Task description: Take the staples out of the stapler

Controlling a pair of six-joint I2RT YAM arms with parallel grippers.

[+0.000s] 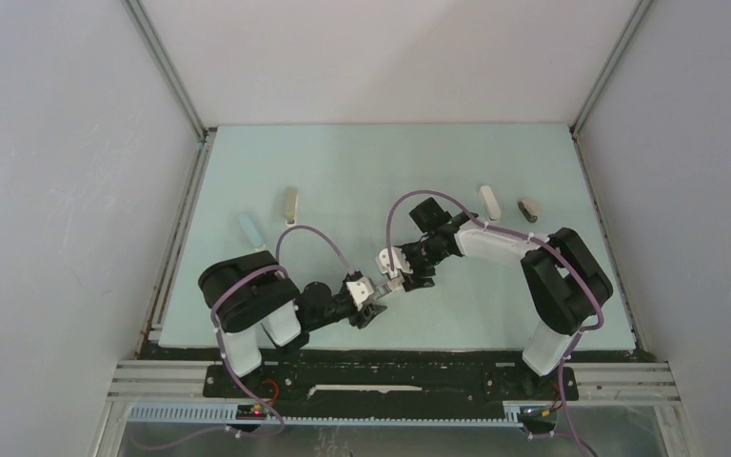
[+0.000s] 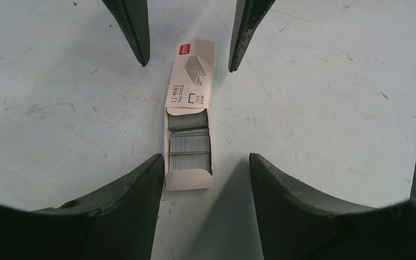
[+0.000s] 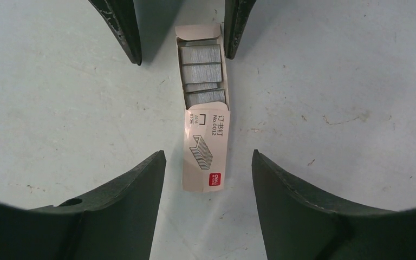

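Observation:
A narrow pinkish box [image 2: 190,78] of staples lies flat on the table between my two grippers, partly uncovered. Grey strips of staples [image 2: 189,144] fill its exposed part. My left gripper is open, its fingers apart on either side of the uncovered end and clear of its walls. In the right wrist view, my right gripper also stands open, with the printed sleeve end [image 3: 206,151] of the box between its spread fingers. Neither one holds anything. No stapler can be made out for certain.
At the far right are a white block [image 1: 490,201] and a small beige and dark object [image 1: 528,210], too small to identify. Toward the left lie a beige block [image 1: 291,204] and a pale blue one [image 1: 250,230]. The table's back middle is clear.

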